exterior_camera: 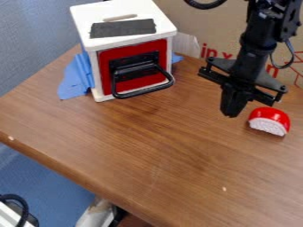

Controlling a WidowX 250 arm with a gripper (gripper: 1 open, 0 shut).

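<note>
The black arm comes down from the top right, its gripper (232, 105) hanging above the table, left of and a little higher in view than a red object with a white front face (268, 121). Whether its fingers are open or shut is hard to tell; I see nothing held. A white toy oven (99, 23) with a red door and black handle stands at the back left of the wooden table (142, 168).
Blue tape (73, 78) lies beside and behind the oven. Cardboard with red print stands along the back. The middle and front of the table are clear. The table's left edge drops to a blue floor.
</note>
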